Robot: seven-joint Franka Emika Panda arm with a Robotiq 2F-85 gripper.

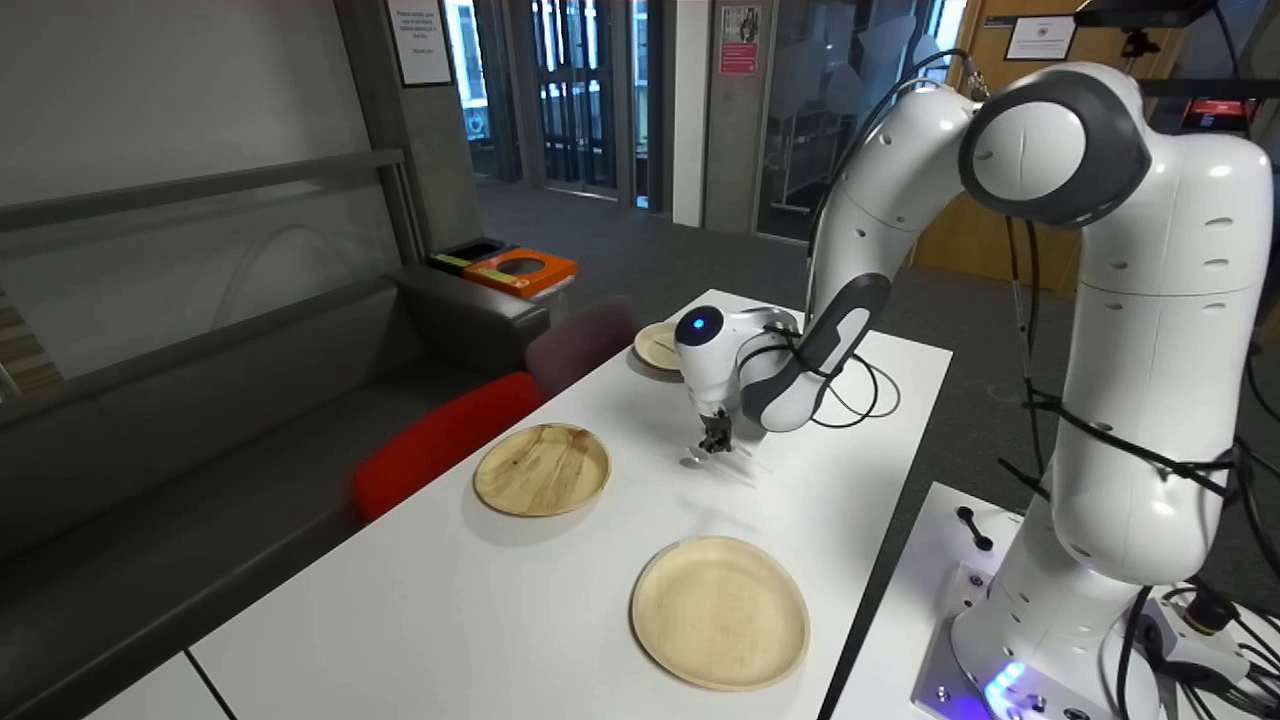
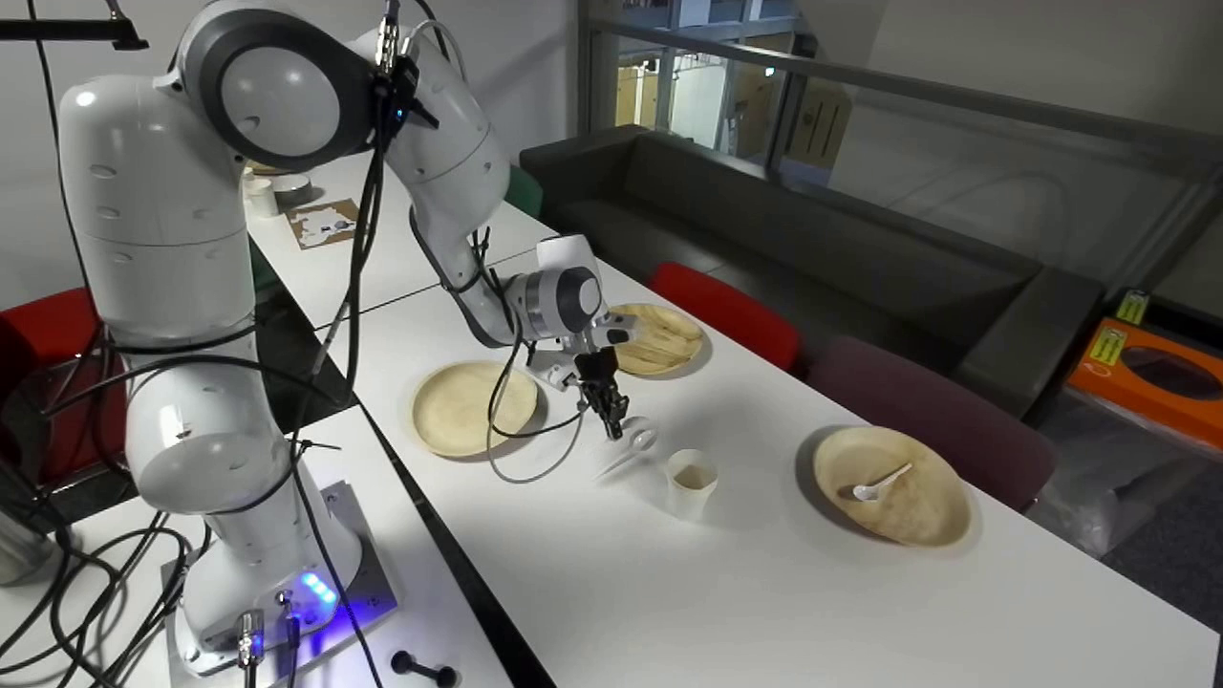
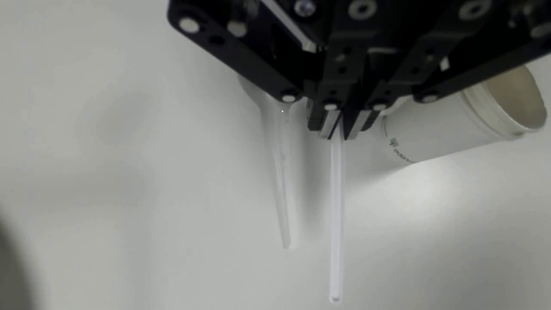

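In the wrist view, my gripper is shut on a white plastic utensil (image 3: 336,222), whose slim handle sticks out from between the fingertips; its other end is hidden. To the left, a clear plastic spoon (image 3: 284,191) lies on the white table, apart from the fingers. A white paper cup (image 3: 444,121) stands to the right, partly behind the gripper. Exterior view 2 has my gripper (image 2: 615,422) low above the table, near the spoon (image 2: 642,440) and the cup (image 2: 691,482). In exterior view 1 the gripper (image 1: 716,444) hides the cup.
At the far end, a plate (image 2: 917,516) holds a white spoon (image 2: 880,482). A grained wooden plate (image 1: 542,470) lies near the sofa side, and a pale empty plate (image 1: 720,612) nearer the robot base. The table's front left is bare.
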